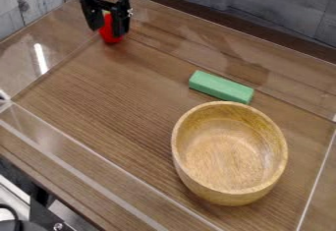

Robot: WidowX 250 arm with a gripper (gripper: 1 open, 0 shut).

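At the upper left of the camera view, my dark gripper [106, 17] reaches down over a red object [112, 35], whose lower part shows below it. The gripper's fingers overlap the red object, and I cannot tell whether they are shut on it.
A green block [221, 86] lies on the wooden table [118, 137] at the right of centre. A large tan oval bowl [229, 151] stands at the lower right. The middle and left of the table are otherwise clear. Dark wall panels border the back.
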